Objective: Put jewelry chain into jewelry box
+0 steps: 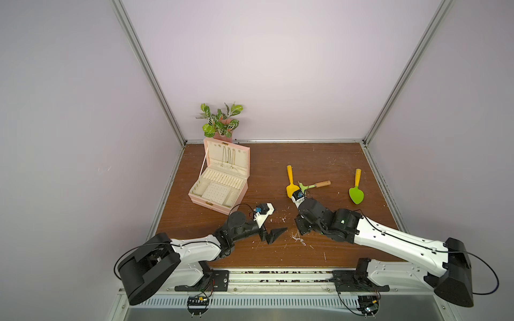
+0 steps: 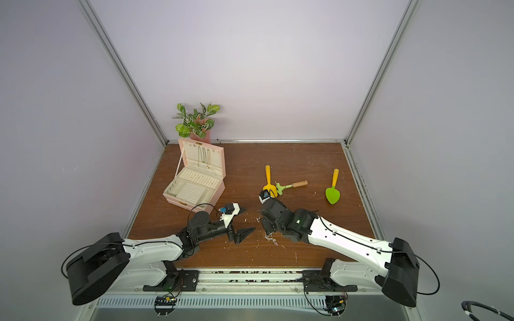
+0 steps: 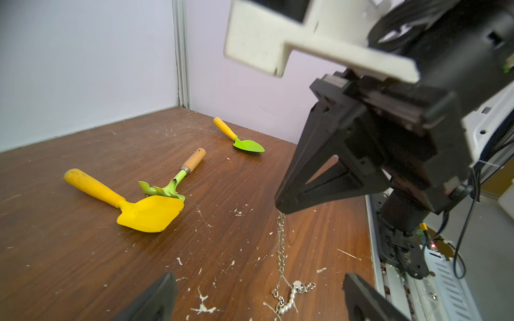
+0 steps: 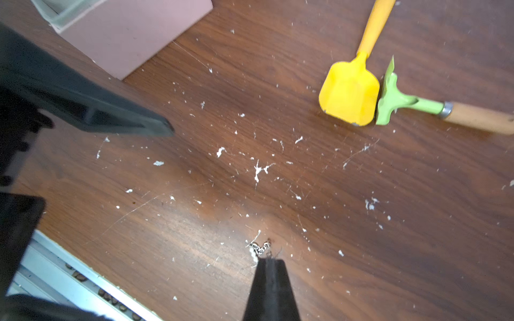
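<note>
A silver jewelry chain with small pearls hangs from the fingertips of my right gripper, which is shut on it above the table. Its lower end, with the pearls, reaches down to the wood or just over it. In the right wrist view only a bit of the chain shows past the shut fingers. My left gripper is open and empty, low over the table left of the chain. The pink jewelry box stands at the left with its lid raised; its cream inside has compartments and a padded tray.
A yellow scoop and a green hand rake lie behind my right gripper. Farther right rests a green trowel. A potted plant stands behind the box. White scraps litter the table, and its back middle is bare.
</note>
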